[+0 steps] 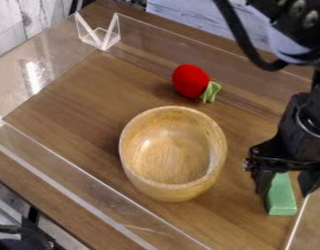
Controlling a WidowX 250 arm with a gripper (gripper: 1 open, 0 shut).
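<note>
My black gripper [285, 172] is at the right edge, its open fingers just over a green block [281, 199] that lies on the wooden table and is partly hidden by them. A wooden bowl [172, 168] stands left of the block. Behind the bowl lies a red object [190, 79] with a light green part at its right.
The wooden table [85, 127] has clear room left of the bowl and at the back. Transparent barriers run along its edges, with a clear bracket [99, 29] at the back left.
</note>
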